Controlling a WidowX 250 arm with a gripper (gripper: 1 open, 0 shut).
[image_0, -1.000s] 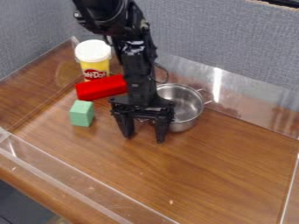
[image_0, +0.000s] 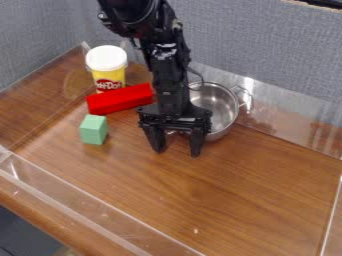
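Note:
My black gripper (image_0: 175, 140) hangs low over the wooden table, its two fingers spread apart in front of a steel pot (image_0: 218, 98). The arm partly hides the pot, and I cannot tell whether the fingers touch it. A red block (image_0: 116, 100) lies to the left of the arm, and a green block (image_0: 94, 129) stands nearer the front left. A white tub with a yellow label (image_0: 107, 68) stands behind the red block.
The front and right of the wooden table (image_0: 227, 200) are clear. A clear low barrier runs along the table edges, with grey walls behind.
My gripper has shifted slightly to the right and a little up, and the pot appears moved slightly back and to the right.

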